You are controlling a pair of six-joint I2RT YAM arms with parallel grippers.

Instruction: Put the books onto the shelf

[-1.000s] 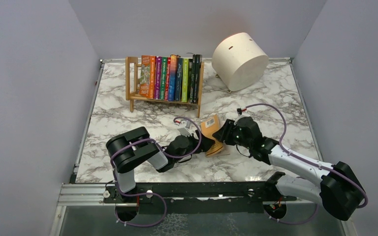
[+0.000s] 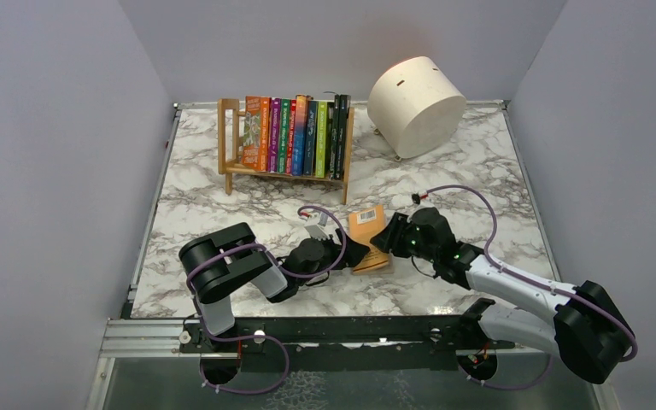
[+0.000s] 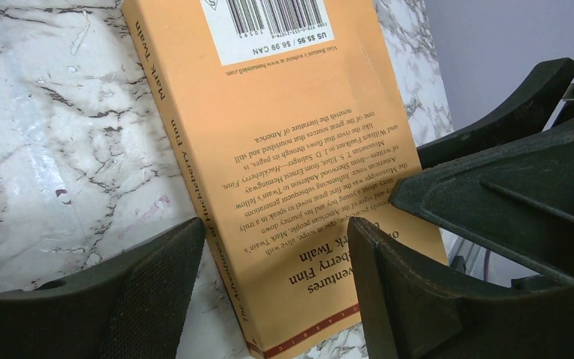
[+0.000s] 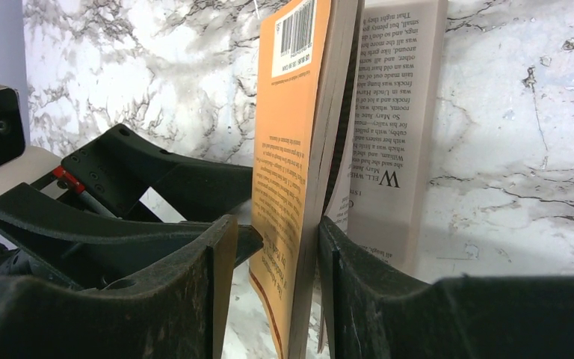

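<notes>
An orange Huckleberry Finn paperback (image 2: pixel 367 224) stands tilted between my two grippers near the table's front, cover partly spread, with printed pages (image 4: pixel 392 120) showing beside it in the right wrist view. My left gripper is open, one fingertip at the spine, the other over the back cover. My right gripper is part open around the book, a fingertip against the page side, the other near the cover; whether it grips is unclear.
A wooden rack (image 2: pixel 346 166) full of upright books stands at the back. A white cylinder (image 2: pixel 414 111) lies at back right. The table left and right of the arms is clear.
Since about a second ago my left gripper has shifted slightly left and the book looks straighter. Little differs from a second ago.
</notes>
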